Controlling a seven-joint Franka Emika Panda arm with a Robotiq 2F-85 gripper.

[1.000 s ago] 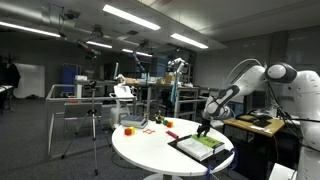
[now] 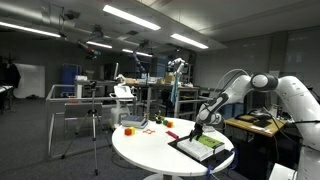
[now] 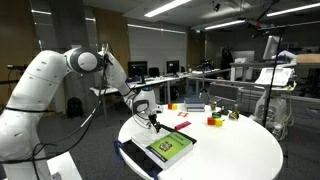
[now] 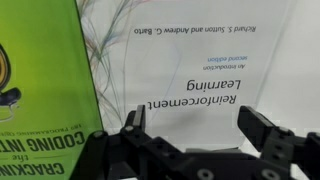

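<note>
Below my gripper lies a white book titled "Reinforcement Learning" (image 4: 195, 70), its text upside down in the wrist view. Both black fingers stand wide apart with nothing between them. Along the left of that view is a green book, "Cracking the Coding Interview" (image 4: 40, 90). In exterior view 2 the green book (image 3: 168, 147) lies on the table beside the white book, within a dark-edged area; my gripper (image 3: 156, 127) is over its far side. How high the fingers are above the white cover I cannot tell.
The round white table (image 2: 150, 153) has free room at its left and front. Toward the back lie a red object (image 3: 182, 126), small yellow and red items (image 3: 215, 121) and other small things.
Over the last second the arm has swung left in exterior view 1, bringing the gripper from the green book toward the white one. The books have not visibly moved.
</note>
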